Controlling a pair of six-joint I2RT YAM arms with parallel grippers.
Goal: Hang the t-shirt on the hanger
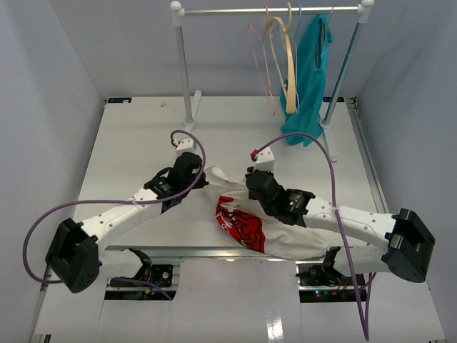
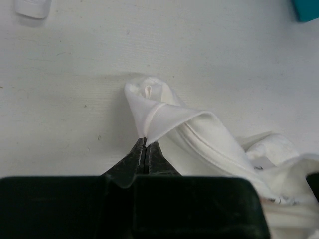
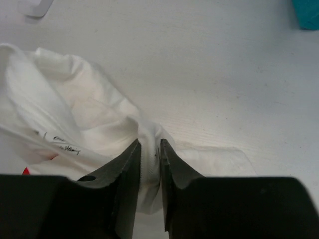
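A white t-shirt [image 1: 293, 239] with a red and black print lies bunched on the table under both grippers. My left gripper [image 1: 203, 181] is at its upper left corner, and in the left wrist view its fingers are shut on a fold of the white cloth [image 2: 164, 114]. My right gripper [image 1: 251, 175] is over the middle of the upper edge; in the right wrist view a gathered fold [image 3: 148, 159] sits between its fingers, which are parted around it. Hangers hang on the rack at the back, among them a wooden one [image 1: 291, 93] and a pink one [image 1: 255, 50].
The white rack [image 1: 235, 11] stands across the back, with a teal garment [image 1: 307, 86] hanging at its right. The table [image 1: 128, 143] is clear at the back left. Grey walls close in both sides.
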